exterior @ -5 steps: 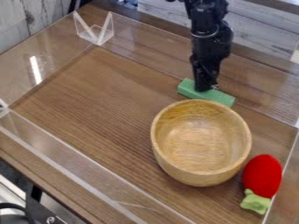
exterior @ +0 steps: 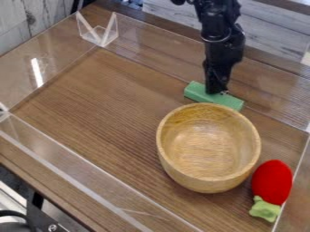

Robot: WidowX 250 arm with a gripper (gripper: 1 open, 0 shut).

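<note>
My black gripper (exterior: 216,89) reaches down from the top of the camera view onto a green rectangular block (exterior: 226,101) lying on the wooden table (exterior: 97,118). Its tip rests at the block's upper part and looks shut; whether anything is between the fingers is hard to tell. A wooden bowl (exterior: 208,147) sits just below the block, toward the front.
A red object (exterior: 273,183) with a pale green piece (exterior: 266,208) lies at the lower right. A clear plastic piece (exterior: 100,29) stands at the top left. The left and middle of the table are free.
The arm's upper part has shifted slightly to the right; the tip stays on the green block, which is about where it was.
</note>
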